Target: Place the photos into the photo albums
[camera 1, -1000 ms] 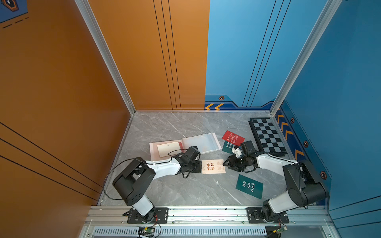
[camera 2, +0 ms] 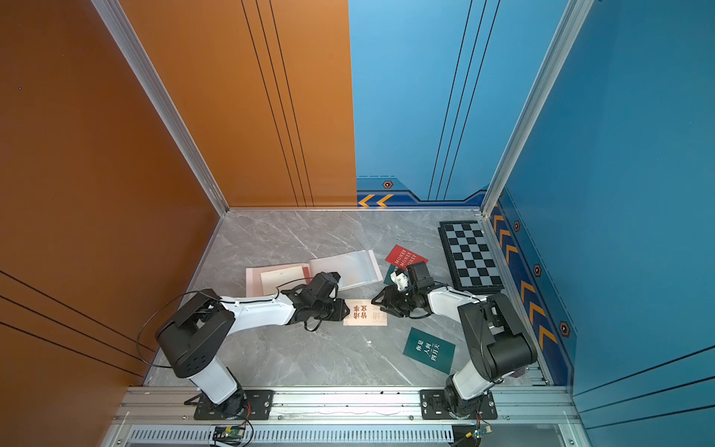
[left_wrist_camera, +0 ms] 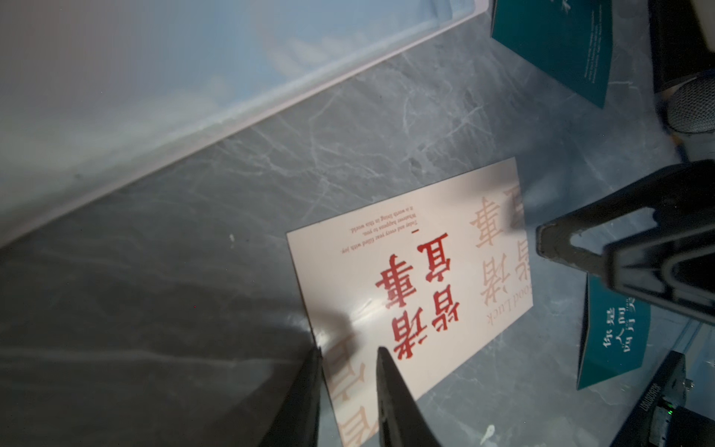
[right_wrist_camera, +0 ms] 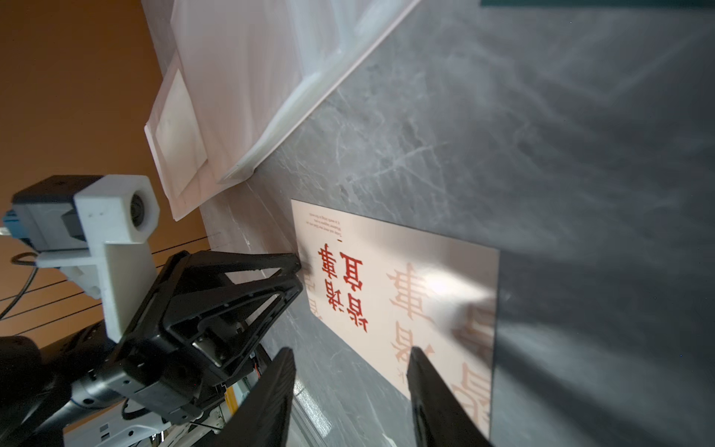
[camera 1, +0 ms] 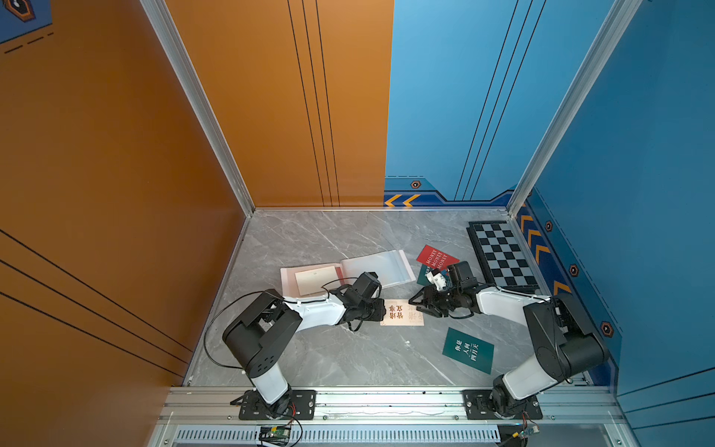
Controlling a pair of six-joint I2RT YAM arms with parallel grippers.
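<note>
A cream photo with red characters lies flat on the grey table. My left gripper is part open at its left edge, fingertips low over that edge. My right gripper stands open at the other end of the same photo. The open album lies behind, its clear sleeve on the right and a pale card on the left page. A red photo overlaps a teal one at the back right; another teal photo lies at the front right.
A black-and-white checkered board lies along the right side. The table behind the album is clear, as is the front middle between the arm bases.
My grippers have shifted slightly, the right one a little leftward over the cream photo. The cream photo has moved very slightly; the album and other photos look unchanged.
</note>
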